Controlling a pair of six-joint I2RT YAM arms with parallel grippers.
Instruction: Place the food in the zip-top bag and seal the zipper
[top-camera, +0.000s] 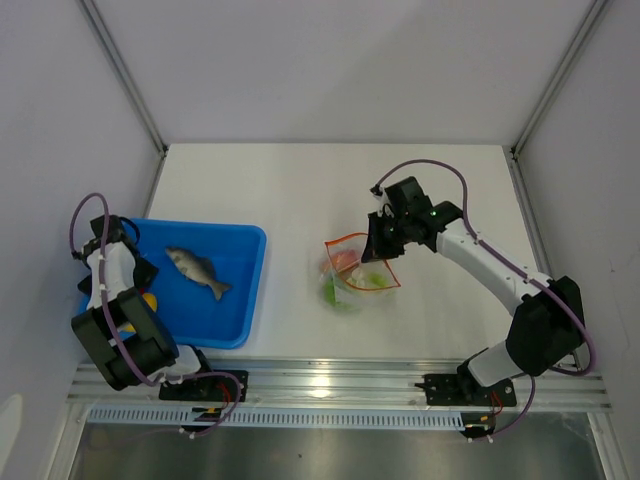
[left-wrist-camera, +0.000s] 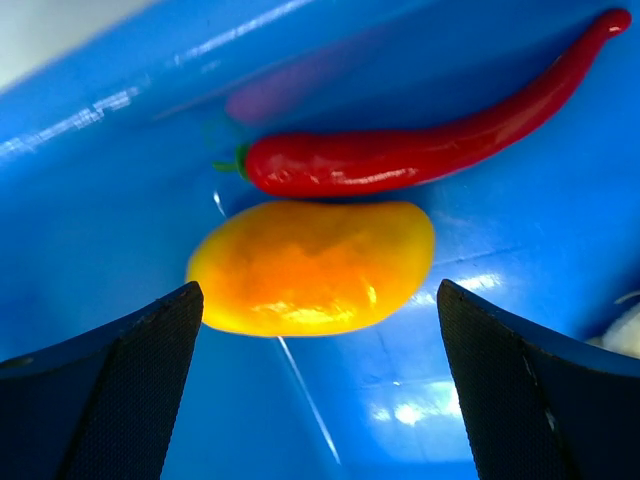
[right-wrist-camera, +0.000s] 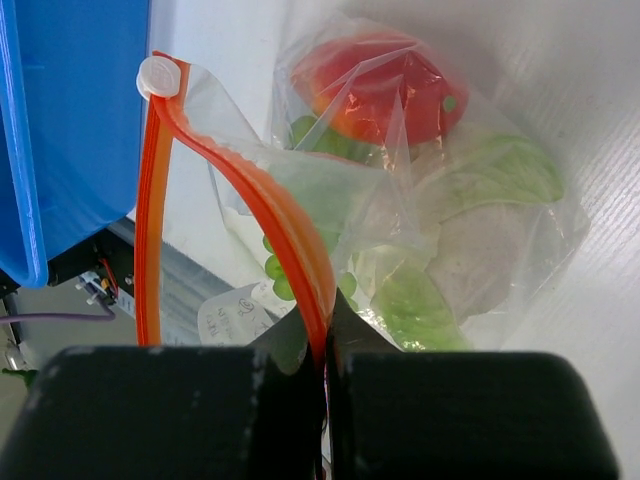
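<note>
In the left wrist view a yellow-orange mango (left-wrist-camera: 315, 268) lies in the blue bin, with a red chili pepper (left-wrist-camera: 400, 155) just beyond it. My left gripper is open above the mango, one finger (left-wrist-camera: 130, 385) toward each end and nothing held. The clear zip top bag (right-wrist-camera: 500, 240) has an orange zipper rim (right-wrist-camera: 245, 180) and a white slider (right-wrist-camera: 159, 76). Inside are a red tomato-like item (right-wrist-camera: 375, 85), green grapes and leafy greens. My right gripper is shut on the bag's rim; the mouth gapes beside it.
A fish (top-camera: 198, 272) lies in the middle of the blue bin (top-camera: 249, 290), at the table's left. Something pale (left-wrist-camera: 622, 335) shows at the left wrist view's right edge. White table (top-camera: 285, 190) is clear behind and between bin and bag.
</note>
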